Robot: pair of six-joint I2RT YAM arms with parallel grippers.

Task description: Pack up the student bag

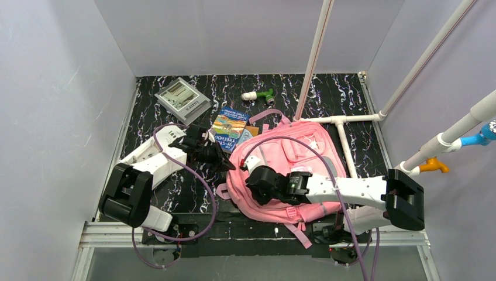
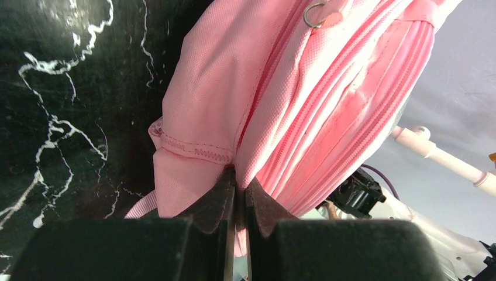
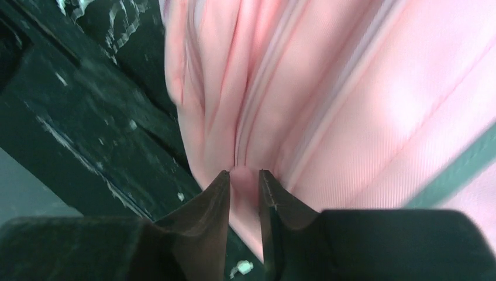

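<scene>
A pink backpack lies on the black marbled surface. My left gripper is shut on the pink fabric along the bag's zipped edge, at its left side in the top view. My right gripper is lower on the bag, near its front left; in the blurred right wrist view its fingers are a little apart, with pink fabric behind or between them. Blue books lie beside the bag's upper left, and a grey boxed item lies at the back left.
A green and white fitting sits at the back. White pipes frame the bag's right, some rising high. A white tray lies under the left arm. The back centre has some free room.
</scene>
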